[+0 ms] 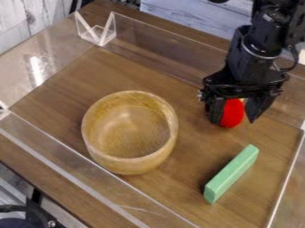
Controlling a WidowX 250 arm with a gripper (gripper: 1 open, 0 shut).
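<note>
My black gripper [244, 94] hangs low at the upper right, its fingers around and over a red rounded object [233, 114]. The fingertips are at the object's lower part, one on either side. A wooden bowl [128, 130] sits at centre left, empty. A pale green bar [231, 175] lies at the lower right on the wooden surface [71, 98].
A small clear bracket-like piece [98, 27] is at the upper left. Clear strips edge the surface at left, back and right. The middle and left of the surface around the bowl are free.
</note>
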